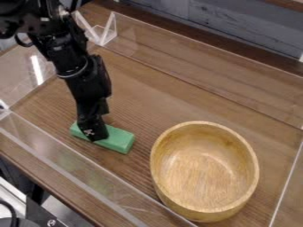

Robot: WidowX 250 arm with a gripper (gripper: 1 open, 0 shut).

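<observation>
My gripper (92, 119) is a black arm reaching down from the upper left, its fingers low over a green rectangular block (112, 142) that lies on the wooden table at the lower left. The fingers stand open at the block's upper left part; whether they touch it I cannot tell.
A large pale wooden bowl (204, 168) sits at the lower right. The middle and upper right of the wooden table (201, 80) are clear. A clear plastic edge runs along the lower left.
</observation>
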